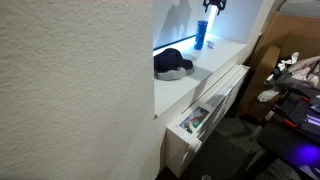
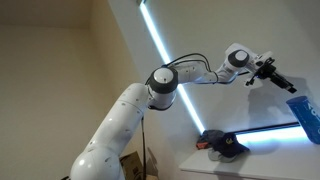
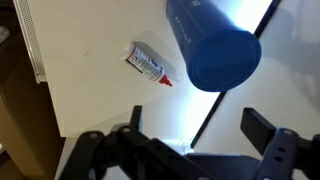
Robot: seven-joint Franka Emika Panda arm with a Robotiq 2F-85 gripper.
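Observation:
My gripper is open in the wrist view, its two fingers wide apart with nothing between them. Ahead of it stands a tall blue cup [image 3: 222, 62], on the white counter [image 1: 226, 52] in exterior view 1. A small white marker-like tube with a red tip [image 3: 148, 65] lies beside the cup. In exterior view 2 the gripper [image 2: 277, 73] hangs above and left of the blue cup [image 2: 304, 116], apart from it. At the top edge of exterior view 1, only the lower part of the gripper [image 1: 214, 6] shows.
Dark caps [image 1: 171, 65] rest on the counter's near end. Below, an open drawer [image 1: 196, 121] holds small items. A lit strip [image 2: 180, 88] runs along the wall behind the cup. To the right is a dark table [image 1: 292, 146].

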